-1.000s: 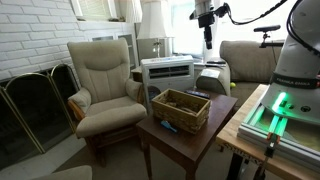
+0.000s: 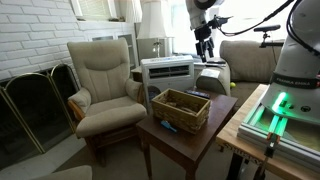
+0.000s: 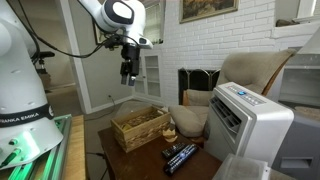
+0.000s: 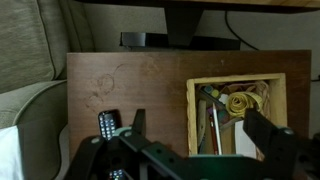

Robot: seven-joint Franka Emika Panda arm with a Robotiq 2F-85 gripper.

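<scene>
My gripper [image 2: 205, 50] hangs in the air above the far part of the dark wooden table [image 2: 170, 140]. Its two fingers stand wide apart in the wrist view, and nothing is between them. A wicker basket [image 2: 181, 109] rests on the table, well below the gripper. From above, the basket holds a yellow coil [image 4: 238, 104], pen-like sticks and other small things; the right finger hides some of them. Beside the basket lies a black remote [image 4: 109, 124], and exterior view 2 shows dark remotes [image 3: 180, 159] lying close together.
A small blue item [image 2: 168, 126] is at the basket's near side. Around the table stand a beige armchair [image 2: 104, 85] and a white heater-like unit [image 3: 236, 118]. Bare tabletop lies between remote and basket.
The gripper has come down a little over the table, still open. Basket and furniture have kept their places.
</scene>
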